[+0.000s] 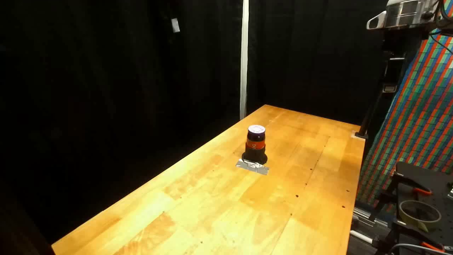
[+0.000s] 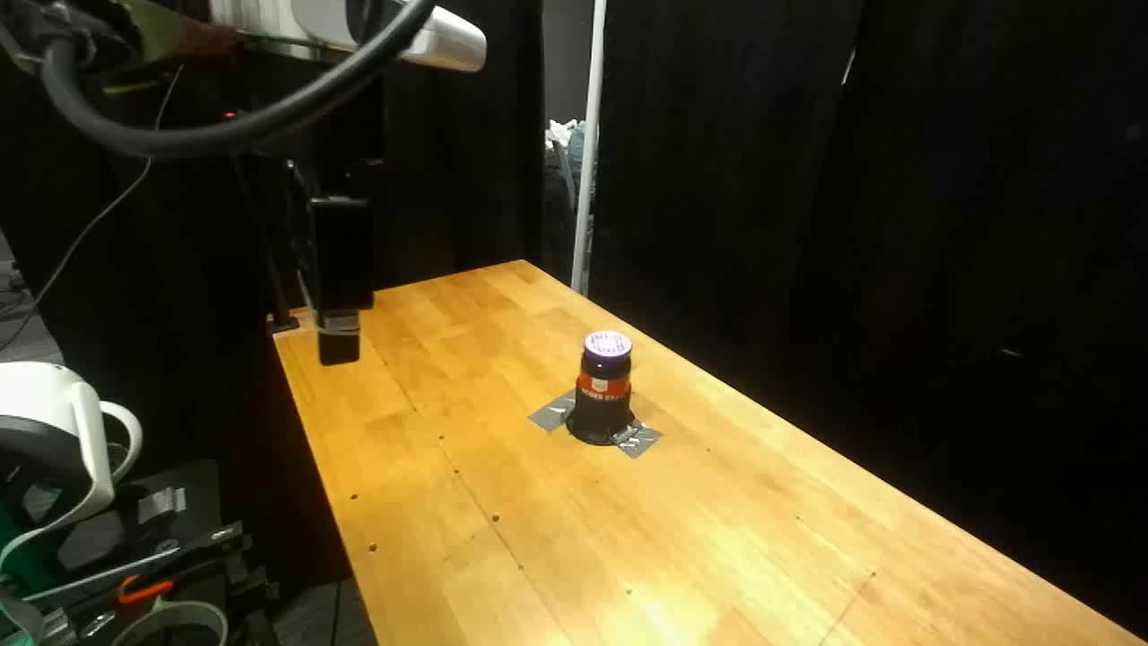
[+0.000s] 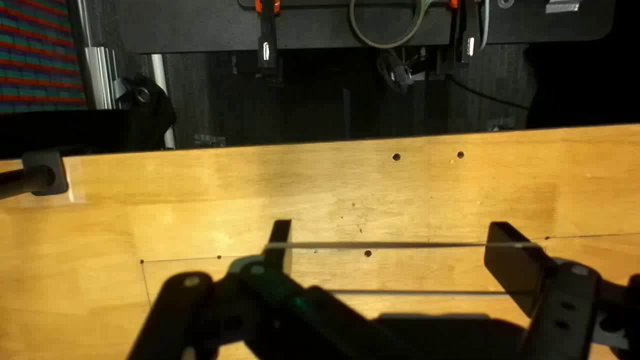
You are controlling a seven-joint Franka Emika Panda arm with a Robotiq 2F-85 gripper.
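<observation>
A dark jar with an orange label and pale lid [image 1: 256,144] [image 2: 605,371] stands upright in a black round base [image 2: 599,422], held to the wooden table by grey tape [image 1: 253,166]. My gripper is open, its black fingers wide apart. A thin band [image 3: 390,245] runs taut across the gap in two strands, apparently looped around both fingers. In exterior view 2 the finger [image 2: 340,344] hangs over the table's far left side, well away from the jar. The jar is outside the wrist view.
Bare wooden table [image 1: 204,212] surrounds the jar. A pole clamp [image 3: 47,173] sits at the table edge. Beyond that edge stands a black side surface [image 3: 192,27] with a roll of tape [image 1: 419,214] and orange-handled tools. Black curtains hang behind.
</observation>
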